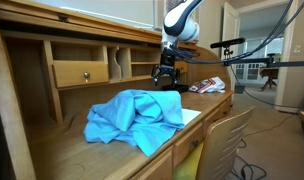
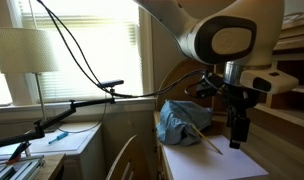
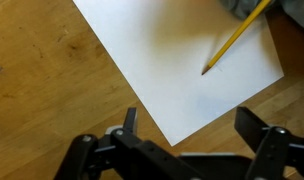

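Observation:
A light blue cloth (image 1: 137, 119) lies crumpled on the wooden desk, and in the second exterior view the cloth (image 2: 180, 122) looks greyer. Under its edge a white sheet of paper (image 3: 182, 70) lies flat. On the paper rests a yellow pencil (image 3: 236, 37), its tip bare and its other end running up to the cloth at the top of the wrist view. My gripper hangs above the desk near the paper's lower corner, fingers apart and empty. From outside, the gripper (image 1: 166, 76) stands beyond the cloth.
Behind the desktop rise wooden cubbies and a small drawer (image 1: 82, 74). A red and white item (image 1: 207, 86) lies at the desk's far end. A chair (image 1: 220, 146) stands against the front side. Bare wood (image 3: 52, 90) flanks the paper.

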